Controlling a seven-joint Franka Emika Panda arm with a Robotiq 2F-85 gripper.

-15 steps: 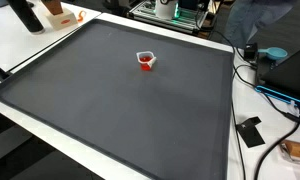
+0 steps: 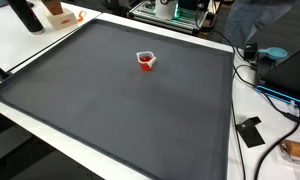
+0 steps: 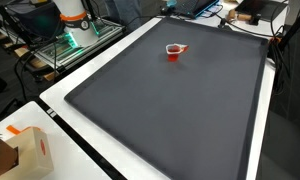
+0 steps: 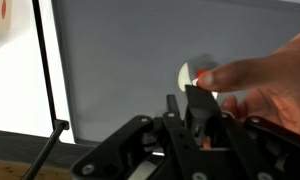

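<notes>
A small white cup-like piece with red in it (image 2: 146,61) sits near the far edge of the grey board (image 2: 120,100). Exterior view 2 has the same white and red piece (image 3: 174,52) near the board's far side. In the wrist view, a person's hand (image 4: 265,85) reaches in from the right over my gripper. White and red parts (image 4: 184,77) show just beyond the fingertips. The hand covers much of that area, so how far apart the fingers are and whether anything lies between them is unclear.
Around the piece, the board is bare. A black square (image 2: 250,131) lies off the board's right side in exterior view 1. White equipment (image 3: 80,32) with green lights stands at the left in exterior view 2.
</notes>
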